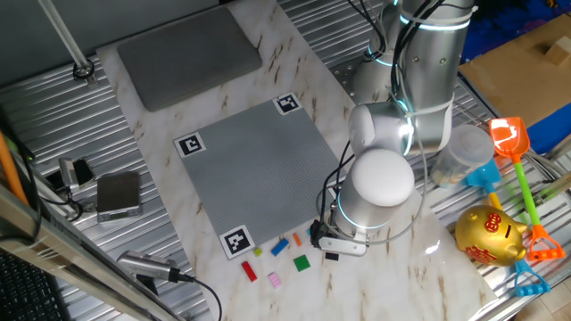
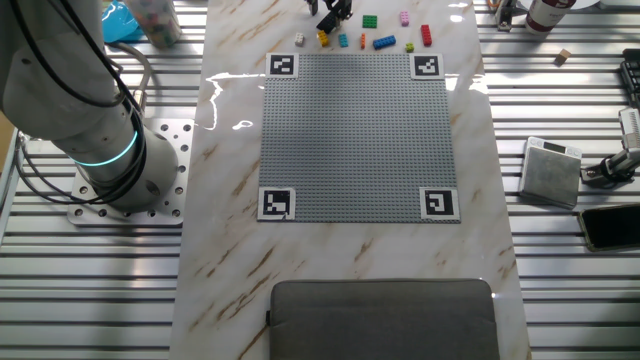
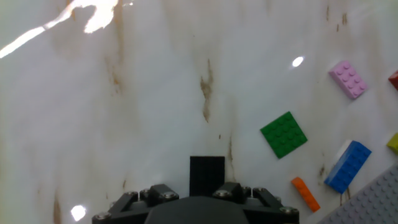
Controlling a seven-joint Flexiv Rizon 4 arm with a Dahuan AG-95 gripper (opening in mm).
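Observation:
My gripper points down at the marble table, just off the edge of the grey studded baseplate [image 2: 358,140]. A black block [image 3: 207,174] shows directly ahead of the gripper in the wrist view, roughly in line with it. The fingertips are hidden by the gripper's body, so whether they grip the block cannot be told. To its right lie a green brick [image 3: 284,135], an orange brick [image 3: 305,194], a blue brick [image 3: 347,167] and a pink brick [image 3: 348,79]. Red [image 2: 426,36], yellow [image 2: 323,39], teal [image 2: 343,41] and white [image 2: 299,39] bricks lie along the plate's edge.
The baseplate is bare apart from its corner markers. A grey case [image 1: 189,57] lies past its far side. A golden piggy bank [image 1: 491,235] and toy shovels [image 1: 525,192] stand off the table. Marble left of the black block in the wrist view is clear.

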